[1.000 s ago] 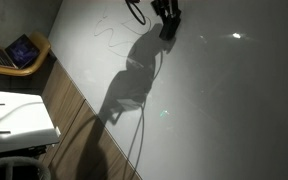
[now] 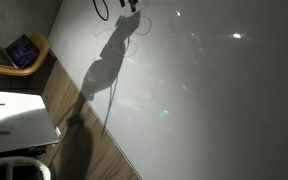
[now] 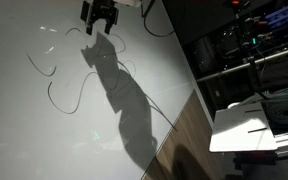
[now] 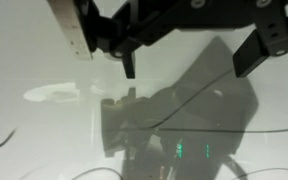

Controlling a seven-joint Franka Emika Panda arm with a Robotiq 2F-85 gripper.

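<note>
My gripper stands open above a whiteboard, its two dark fingers wide apart with nothing between them. Only the gripper's tips reach into exterior view 1, at the top edge. In exterior view 2 the gripper hangs near the top, over its own long shadow. Thin dark curved lines run across the board, among them a wavy line and a short curve. A pale strip shows at the upper left of the wrist view; what it is I cannot tell.
Beyond the board lies a wooden floor. A white table stands at the lower left, and a laptop rests on an orange chair. Much of the board is bare, with bright reflections.
In exterior view 1 my gripper has moved left and up, almost out of the top edge. The arm's shadow has shifted left with it.
</note>
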